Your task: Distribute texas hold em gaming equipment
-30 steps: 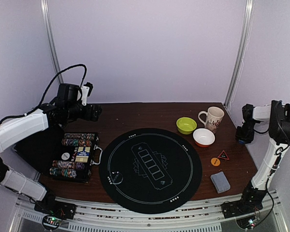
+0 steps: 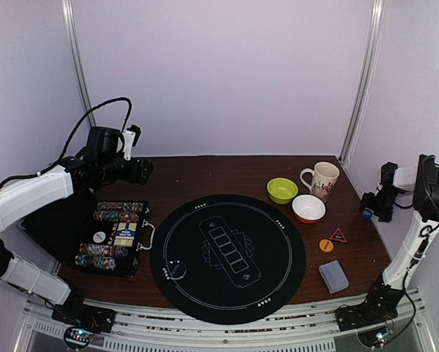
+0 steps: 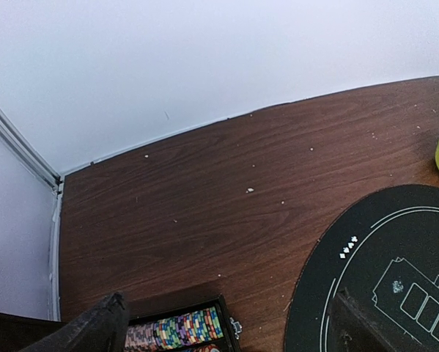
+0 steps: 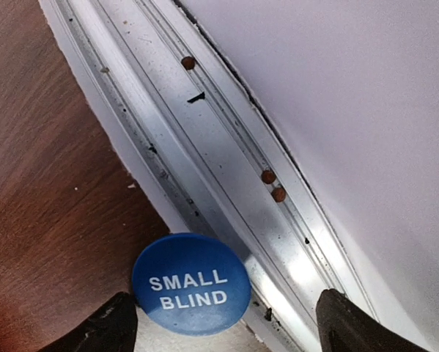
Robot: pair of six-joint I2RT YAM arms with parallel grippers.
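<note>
The blue SMALL BLIND button (image 4: 190,282) lies at the table's right edge, by the metal rail, between the open fingers of my right gripper; in the top view it shows small (image 2: 366,213). My left gripper is open and empty, raised over the left side above the chip case (image 2: 116,237). The round black poker mat (image 2: 226,286) fills the middle. An orange button (image 2: 326,245), a red triangle marker (image 2: 338,235) and a card deck (image 2: 333,276) lie to its right.
A green bowl (image 2: 282,189), a white bowl (image 2: 309,207) and a mug (image 2: 324,180) stand at the back right. The table's back left is clear. A wall rises just past the right edge.
My right gripper has shifted slightly downward in the top view, and the blue button shows more clearly beside it. The left arm has not moved.
</note>
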